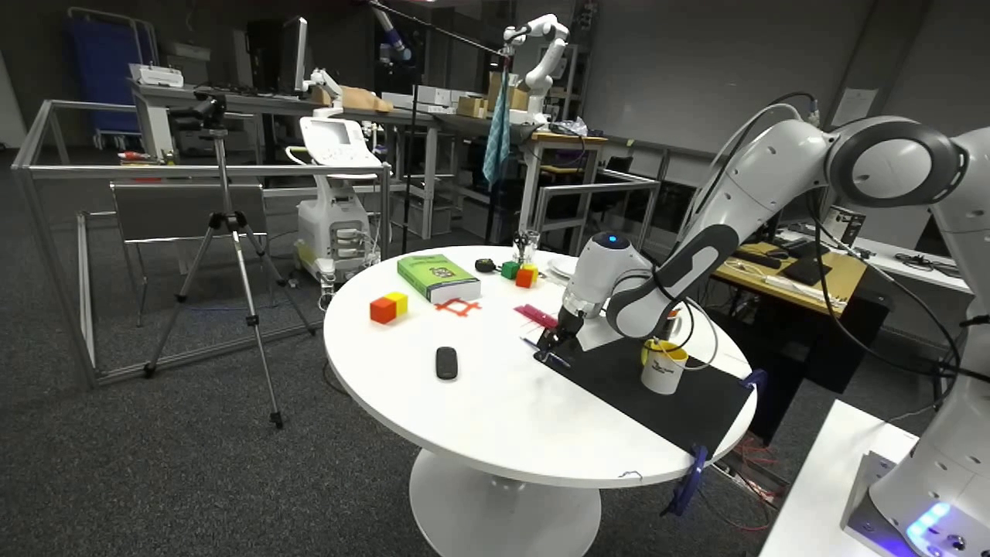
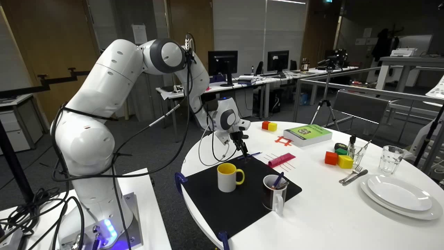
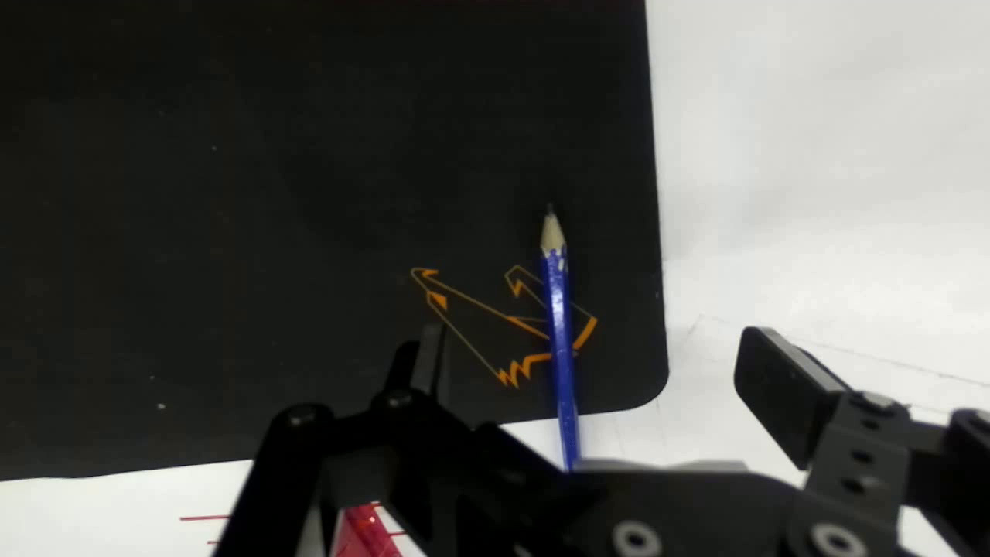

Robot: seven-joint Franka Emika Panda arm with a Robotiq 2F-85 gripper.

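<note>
In exterior view 1 a blue pencil [image 3: 559, 339] lies on the left corner of a black mat [image 3: 278, 232], its sharpened tip on the mat and its other end over the white table. My gripper is open, with one finger [image 3: 428, 362] over the mat and the other finger [image 3: 789, 394] over the white surface. Between them in the wrist view runs the pencil, held by neither; its rear end goes out of sight behind the gripper body. From the side, the gripper [image 2: 243, 150] appears low, close to the pencil [image 2: 250, 155].
On the mat stand a yellow-and-white mug [image 2: 227, 178] and a white mug [image 2: 273, 193] with pens inside. A pink-red piece [image 2: 281, 160] lies near the gripper. A green book [image 2: 308, 134], cubes [image 2: 331, 158] and plates [image 2: 399, 196] are farther off. Table front is mostly clear [image 1: 520, 427].
</note>
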